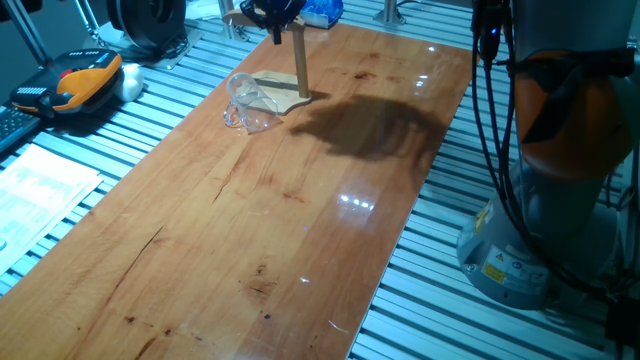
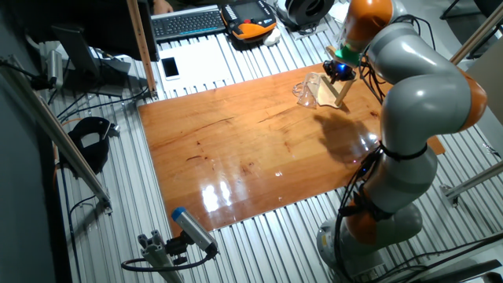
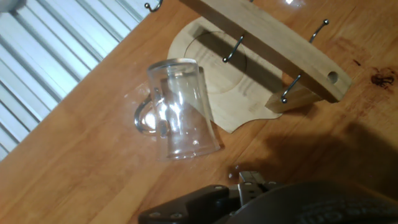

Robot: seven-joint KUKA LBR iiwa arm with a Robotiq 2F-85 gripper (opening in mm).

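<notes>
A clear glass mug [image 1: 255, 108] is at the far end of the wooden board, its handle [image 3: 145, 116] on the left in the wrist view. It lies on its side. Touching or very close to it is the pale base [image 1: 283, 92] of a wooden mug rack, whose post [image 1: 301, 65] carries a crossbar with metal hooks [image 3: 234, 48]. My gripper [image 2: 339, 71] hangs high beside the rack's top, apart from the mug. Dark finger parts [image 3: 186, 208] show along the wrist view's bottom edge, and how far apart the fingers are is unclear.
Bare wood covers most of the board [image 2: 228, 149]. Beyond its far left side lie white papers [image 1: 45, 195] and an orange-and-black handheld device [image 1: 75, 85]. A blue item [image 1: 322, 12] sits behind the rack. A camera on a post [image 2: 192, 228] stands near one board edge.
</notes>
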